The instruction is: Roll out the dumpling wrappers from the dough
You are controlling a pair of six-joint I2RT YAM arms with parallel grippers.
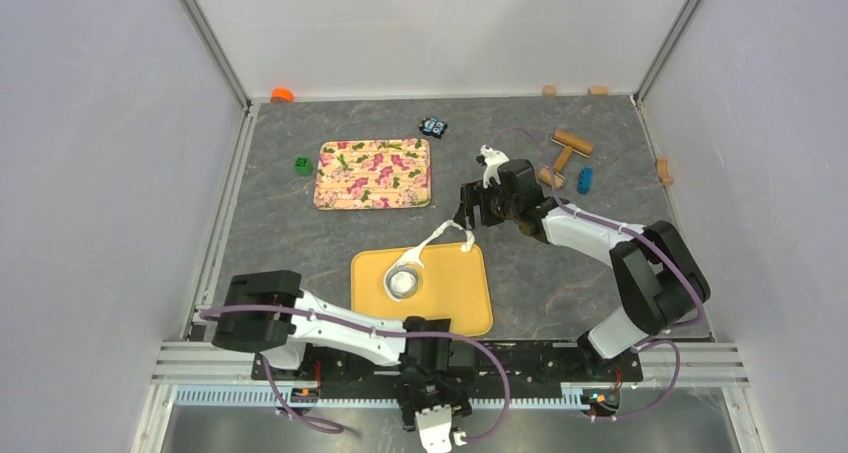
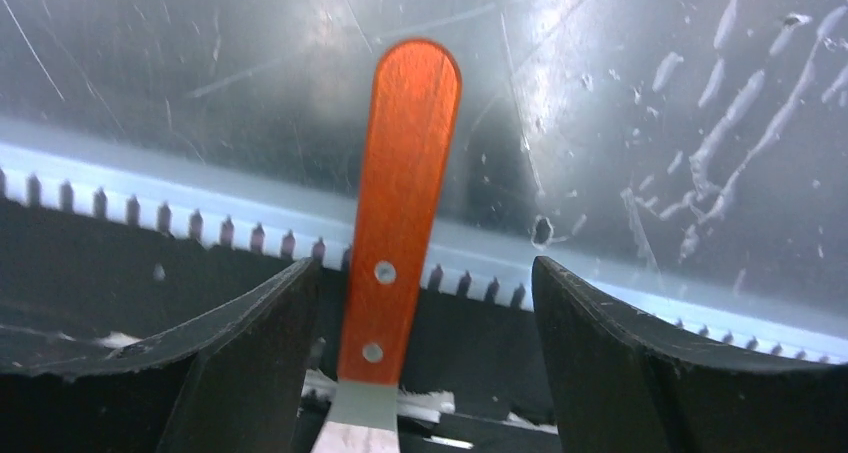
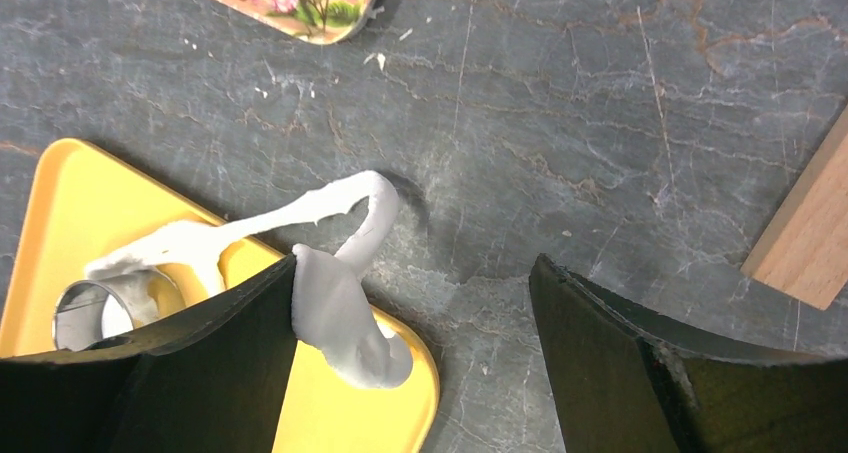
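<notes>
White dough [image 3: 340, 313] stretches in a long strand from a metal ring [image 1: 402, 283] on the yellow tray [image 1: 462, 303]; in the right wrist view its thick end lies against one finger of my open right gripper. My left gripper, at the front edge in the top view, stands open around the orange handle [image 2: 403, 193] of a scraper, whose metal blade runs out of the left wrist view and is hidden in the top view.
A floral board [image 1: 372, 173] lies at the back. A wooden roller [image 1: 572, 142], blue piece [image 1: 585, 181] and green cube [image 1: 303, 166] sit around it. The front left of the table is clear.
</notes>
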